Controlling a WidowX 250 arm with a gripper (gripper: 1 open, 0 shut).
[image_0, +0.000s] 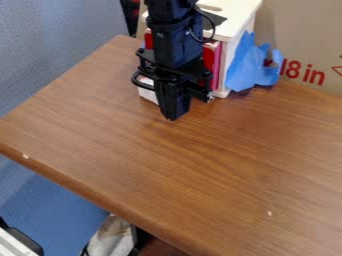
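Observation:
My black gripper (174, 108) hangs low over the wooden table, in front of a small white box-like unit (235, 16) with red parts (210, 62) on its front. The arm hides much of that unit. Whether the fingers are open or shut, or hold anything, I cannot tell. A crumpled blue object (253, 65) sits against the unit's right side.
The wooden tabletop (160, 180) is clear in the front and left. Its left edge runs diagonally beside blue fabric (40, 70). A cardboard box (306, 30) with red lettering stands behind at the right.

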